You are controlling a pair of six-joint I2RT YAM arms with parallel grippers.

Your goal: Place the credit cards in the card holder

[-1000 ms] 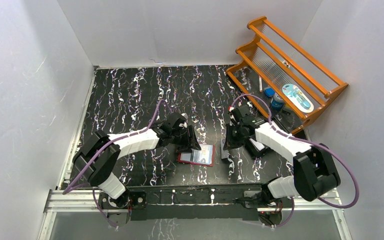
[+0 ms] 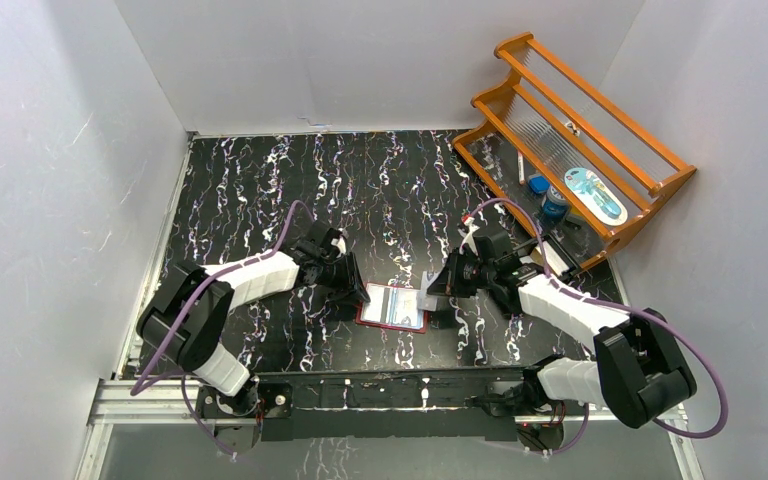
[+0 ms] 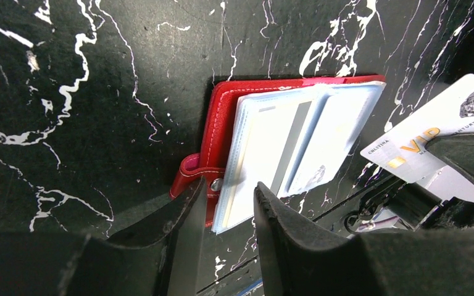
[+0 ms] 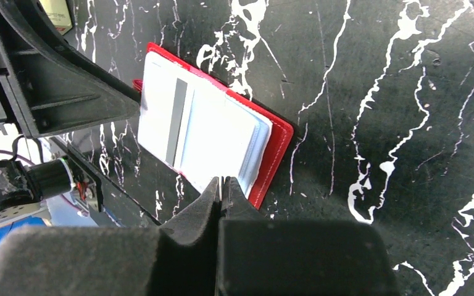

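Observation:
The red card holder [image 2: 391, 307] lies unfolded on the dark marbled table, its clear sleeves [image 3: 265, 154] facing up. A strap with a snap [image 3: 215, 184] shows at its left edge. My left gripper stands part open over that left edge, with no object visible between its fingers. A pale card marked VIP [image 3: 416, 145] is pinched in my right gripper [image 2: 440, 287], just above the holder's right end. From the right wrist, the fingers are closed and the card is seen almost edge-on.
An orange wooden rack [image 2: 580, 150] leans at the back right, with a blue jar [image 2: 554, 205] and other items behind its rails. Close to the right arm lies a dark box [image 2: 558, 258]. The back and left of the table [image 2: 260, 190] are otherwise clear.
My left gripper has drawn left, from over the holder's middle to its left edge. Meanwhile my right gripper has carried the card left, up to the holder's right end.

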